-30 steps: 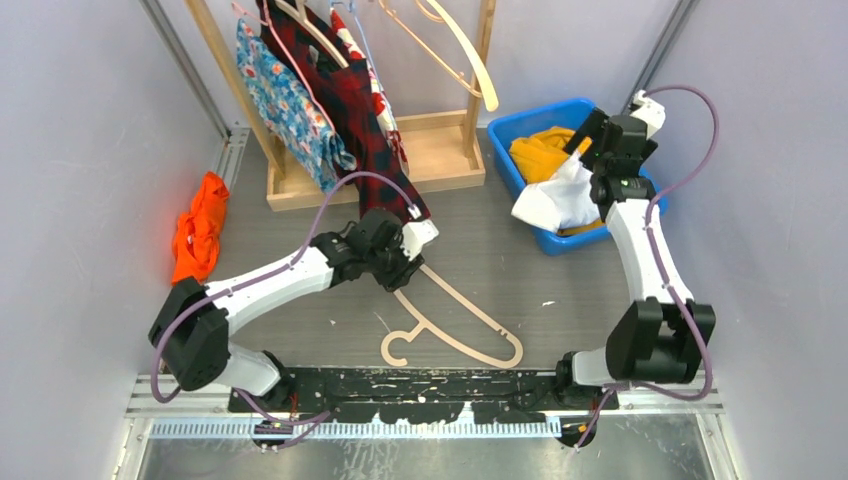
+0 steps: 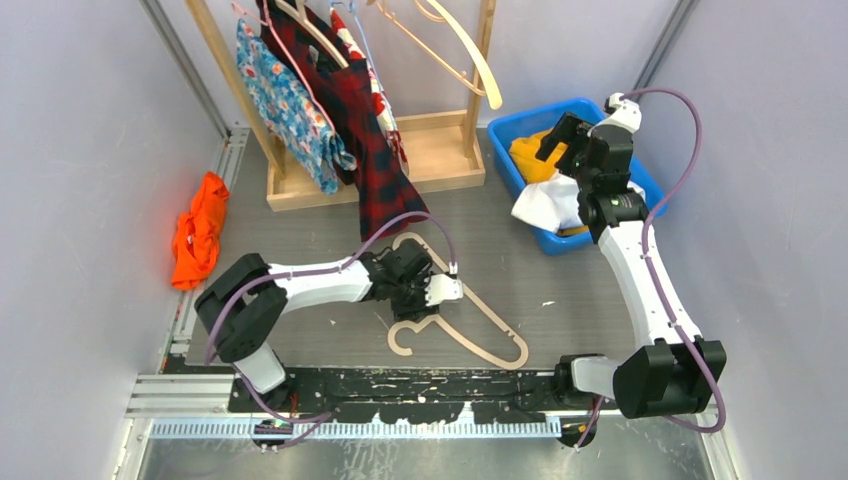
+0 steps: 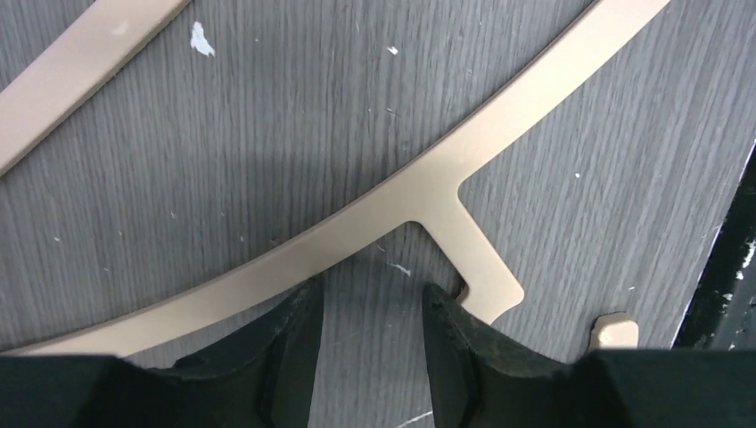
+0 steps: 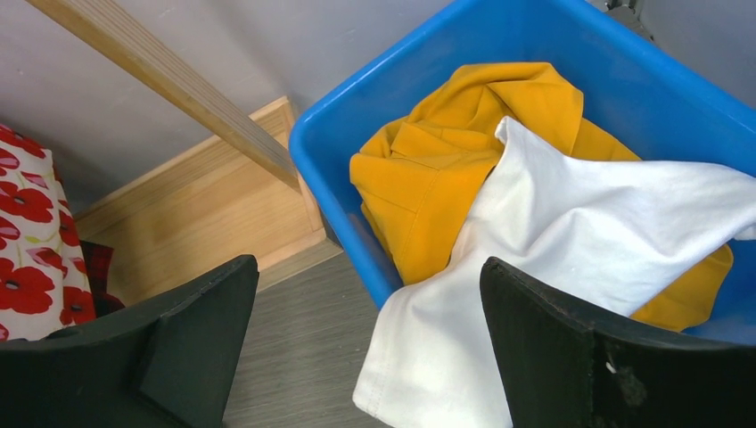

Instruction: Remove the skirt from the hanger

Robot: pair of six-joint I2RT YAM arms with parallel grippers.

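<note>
A bare pale wooden hanger (image 2: 470,344) lies flat on the grey floor, with my left gripper (image 2: 412,306) down on it. In the left wrist view the fingertips (image 3: 294,317) are apart beside the hanger's bar (image 3: 348,232) and neck, nothing clearly between them. My right gripper (image 2: 557,135) stands open above the blue bin, which holds white cloth (image 4: 579,232) and yellow cloth (image 4: 428,160). Plaid (image 2: 375,160), blue floral (image 2: 280,100) and red floral (image 4: 31,241) garments hang on the wooden rack.
The rack (image 2: 450,180) stands at the back, the blue bin (image 2: 515,130) to its right. Orange cloth (image 2: 195,225) lies at the left. A dark edge runs along the front of the floor.
My left gripper has moved down toward the front and slightly right, onto the hanger, which has shifted slightly. The right gripper has moved left over the bin.
</note>
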